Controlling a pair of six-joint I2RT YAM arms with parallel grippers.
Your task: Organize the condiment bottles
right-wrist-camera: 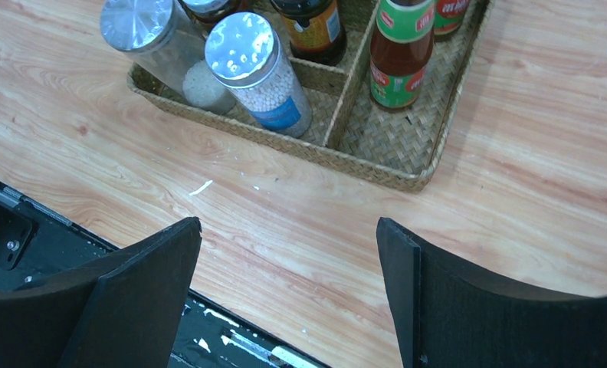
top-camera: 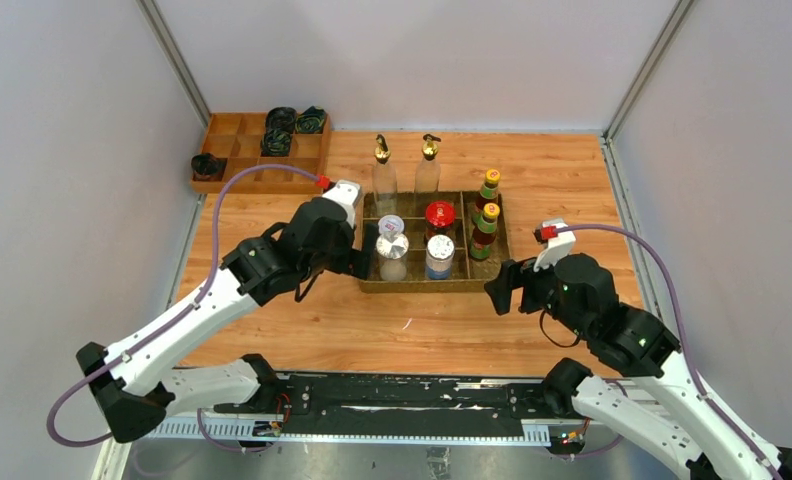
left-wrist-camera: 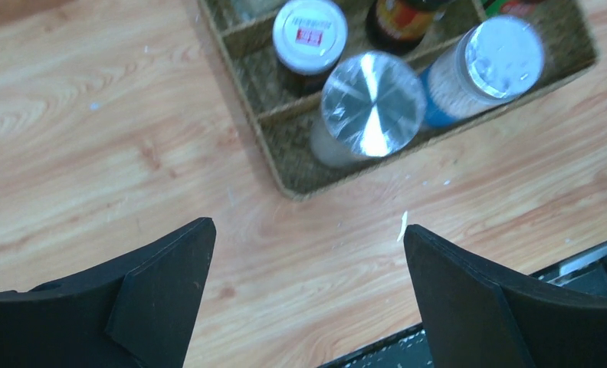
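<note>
A woven divided basket [top-camera: 422,286] on the table holds the condiment containers. In its front row stand a silver-lidded jar [left-wrist-camera: 372,107] and a white-topped shaker with a blue label [right-wrist-camera: 259,75]. Behind them are a white-lidded jar [left-wrist-camera: 309,37] and a red-capped jar [top-camera: 439,214]. Two sauce bottles with green labels and yellow caps [top-camera: 484,233] fill the right compartment. Two clear pump bottles [top-camera: 427,178] stand at the back. My left gripper is open and empty, left of the basket. Off the basket's front right corner, my right gripper is open, also empty.
At the back left, a wooden compartment box [top-camera: 247,186] contains dark items [top-camera: 279,130]. Bare wood lies in front of the basket and to its right. A black rail [top-camera: 402,400] runs along the table's front edge.
</note>
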